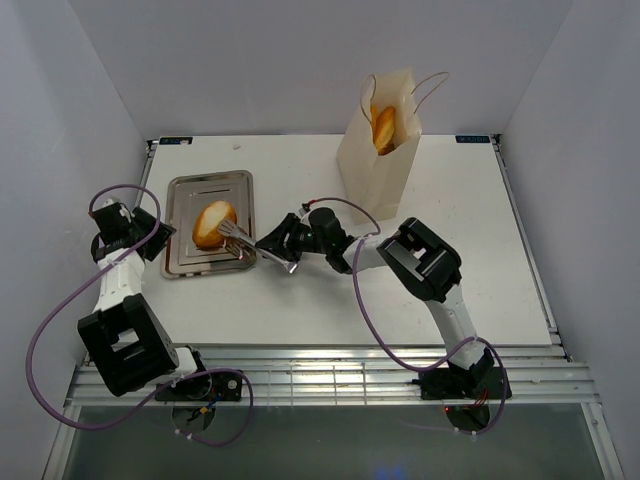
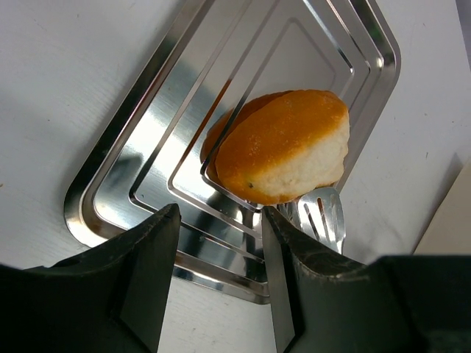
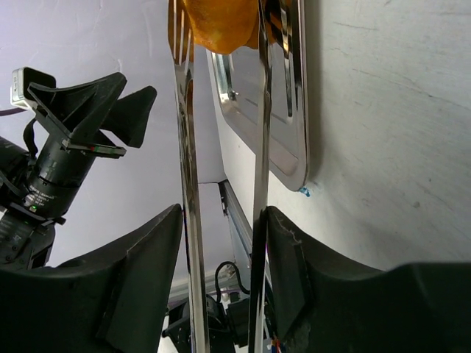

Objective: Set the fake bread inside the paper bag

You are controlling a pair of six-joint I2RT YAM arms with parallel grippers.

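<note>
A golden-brown fake bread loaf [image 1: 213, 225] lies on the metal tray [image 1: 183, 264], pale along one side. My right gripper is part open around metal tongs [image 3: 190, 176], one tong arm against each finger. The tong tips reach the loaf's near right edge, and in the right wrist view the bread [image 3: 221, 22] shows between them. How firmly they pinch it cannot be told. My left gripper stands open and empty by the tray's left side. Upright at the back right is the paper bag [image 1: 370, 165], with bread pieces [image 1: 384, 128] in its mouth.
Two thin handles [image 1: 430, 88] rise from the bag's top. Bare white table [image 1: 470, 240] stretches right of the bag and along the front. Purple cables [image 1: 372, 320] loop over both arms.
</note>
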